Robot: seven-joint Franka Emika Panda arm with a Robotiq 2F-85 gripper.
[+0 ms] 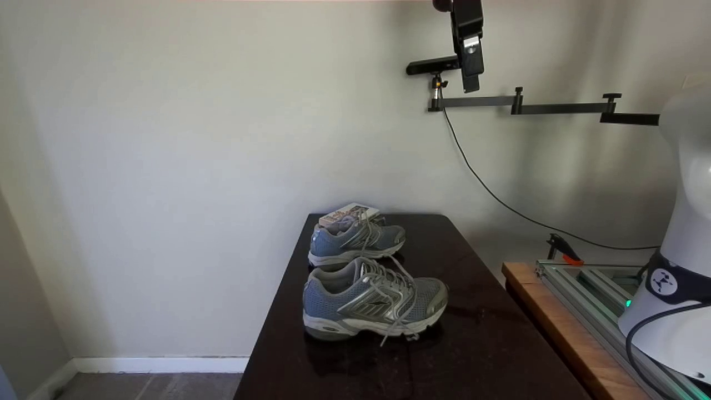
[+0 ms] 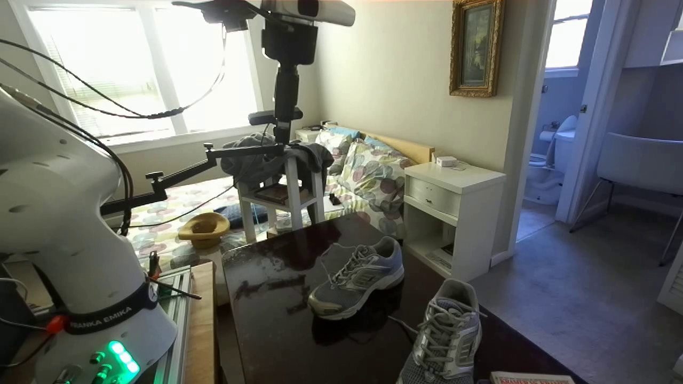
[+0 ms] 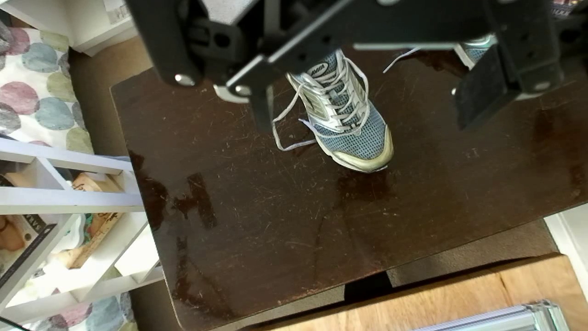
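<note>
Two grey-blue running shoes stand upright on a dark table. In exterior view 1 the nearer shoe (image 1: 376, 303) points its toe to the right, its laces loose; behind it is the second shoe (image 1: 356, 244). High over the table hangs my gripper (image 1: 471, 86), well clear of both. The wrist view has the nearer shoe (image 3: 361, 135) below and between my open fingers, its heel hidden by the gripper's frame. Only a sliver of the second shoe (image 3: 478, 48) shows there. Nothing is held.
Beyond the second shoe lies a book or small box (image 1: 350, 214). A camera on a jointed arm (image 1: 480, 102) reaches in behind my gripper. The dark table (image 3: 264, 231) is bare on the robot's side. A white nightstand (image 2: 454, 185) stands past it.
</note>
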